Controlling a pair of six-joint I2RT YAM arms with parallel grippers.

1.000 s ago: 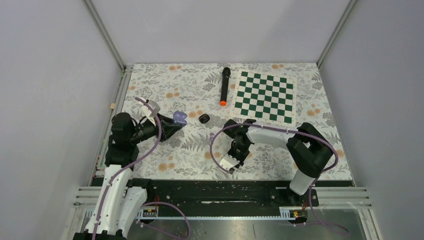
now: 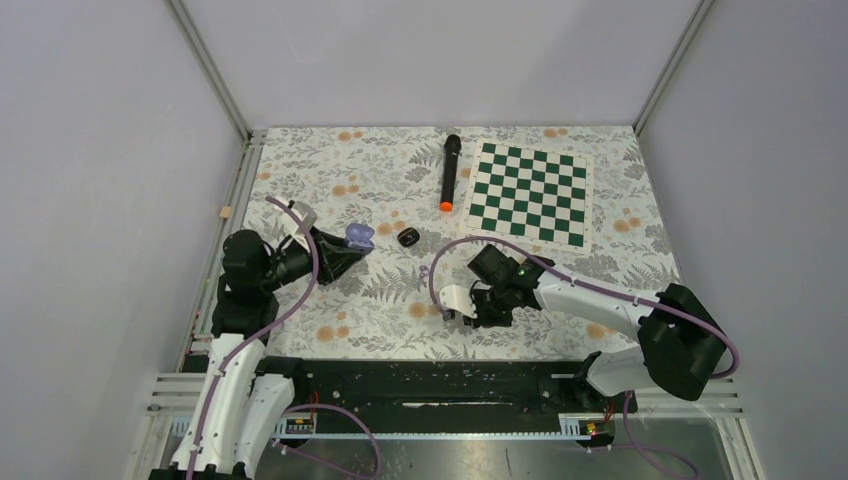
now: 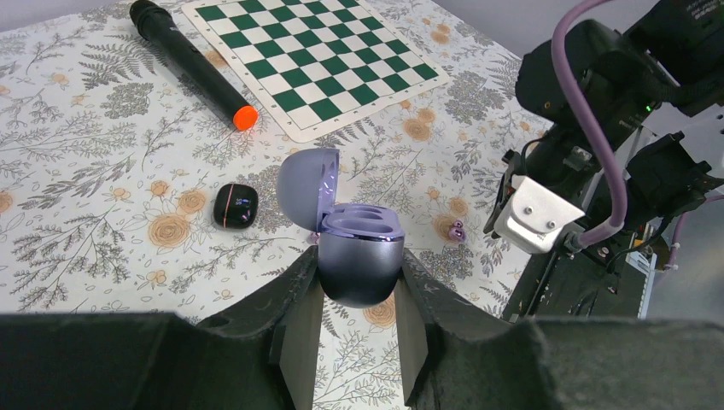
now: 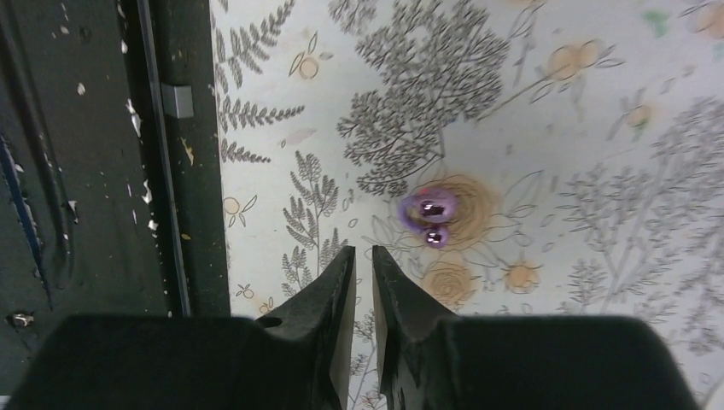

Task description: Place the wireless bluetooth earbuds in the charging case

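Observation:
The open purple charging case (image 3: 360,265) is pinched in my left gripper, held above the table with its lid up and the two slots facing upward. A shiny purple earbud (image 4: 434,209) lies on the tablecloth, ahead and slightly right of my right gripper. Those right fingers stand a narrow gap apart, with only tablecloth showing between them. The other earbud (image 2: 424,272) rests on the cloth between the two arms; in the left wrist view the case mostly hides it. From the top, the right arm covers the nearer earbud.
A small black box (image 2: 408,237) sits right of the held case. Farther back lie a black microphone (image 2: 451,172) with an orange end and a green-and-white chessboard (image 2: 531,193). Open cloth surrounds the earbuds; the dark front edge of the table (image 4: 175,213) runs left of the right gripper.
My right arm has shifted its elbow to the right and forward, and its wrist has turned, its white part moving slightly away from the front edge. The left arm and case are nearly still.

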